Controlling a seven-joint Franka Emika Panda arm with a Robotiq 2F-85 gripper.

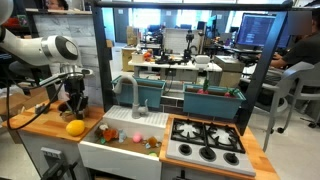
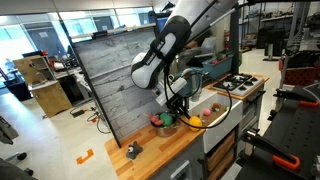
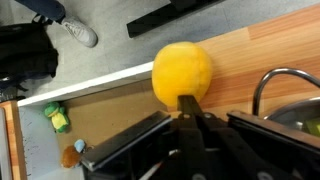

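Observation:
A rounded yellow object [image 3: 182, 75] fills the middle of the wrist view, just beyond my gripper. The fingertips are together and overlap its lower edge in that picture; contact cannot be told, and nothing shows between them. In the first exterior view the yellow object [image 1: 76, 127] rests on the wooden counter, left of the sink, with my gripper [image 1: 78, 104] above and behind it. A metal pot [image 3: 292, 112] with a looped handle stands beside the gripper on the right of the wrist view. The second exterior view shows the yellow object [image 2: 195, 121] near the pot [image 2: 166, 130].
The white sink [image 1: 115, 157] holds several small coloured items, including a green and yellow toy [image 3: 57, 117]. A tap [image 1: 136, 95] rises behind it. To the right is a gas stove [image 1: 207, 143]. Bare wood [image 2: 178, 165] lies along the counter's near part.

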